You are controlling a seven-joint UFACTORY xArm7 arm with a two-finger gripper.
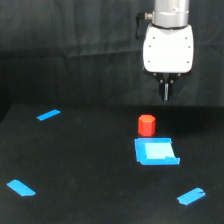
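Note:
A red block [146,125] with a roughly six-sided outline sits on the dark table, right of the middle. Just below it in the picture lies a white square [158,150] edged with blue tape. Above and a little to the right of the block hangs my gripper [166,92], pointing down under its white housing [168,48]. There is clear space between its tip and the block. The fingers are dark and small against the black background, and they stand close together, nearly closed.
Strips of blue tape mark the table at far left [49,115], near left [21,188] and near right [190,196]. The black tabletop [85,155] is otherwise bare. A dark curtain [70,55] hangs behind.

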